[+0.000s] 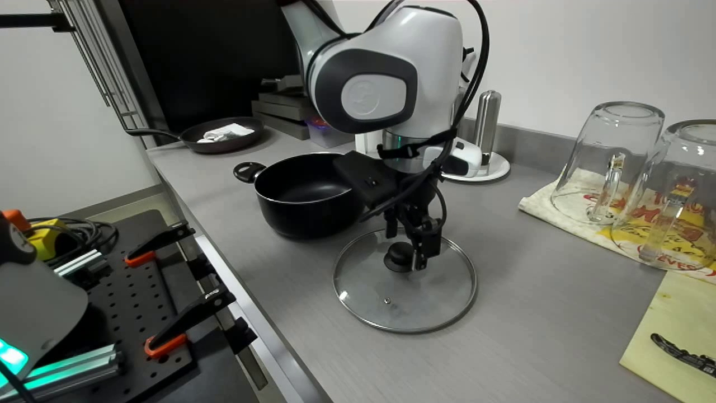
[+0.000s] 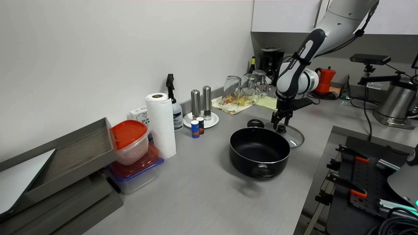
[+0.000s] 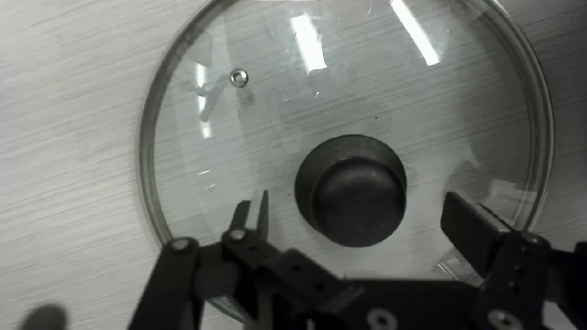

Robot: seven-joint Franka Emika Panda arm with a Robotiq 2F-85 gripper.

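A round glass lid (image 1: 429,305) with a metal rim and a black knob (image 1: 400,256) lies flat on the counter. My gripper (image 1: 406,252) is down at the lid's knob, its fingers open. From the wrist view, the knob (image 3: 357,200) shows in the span between the two fingers, with a gap on either side; one finger (image 3: 470,231) stands to its right. The black pot (image 2: 256,154) stands open and empty beside the lid, partly behind my wrist in exterior view 1.
Two glass mugs (image 1: 607,161) stand upside down on a cloth at the right. A white plate (image 2: 213,120) holds metal mills near the wall. A frying pan (image 1: 225,137) sits at the far end. Bare counter (image 1: 530,315) lies right of the lid.
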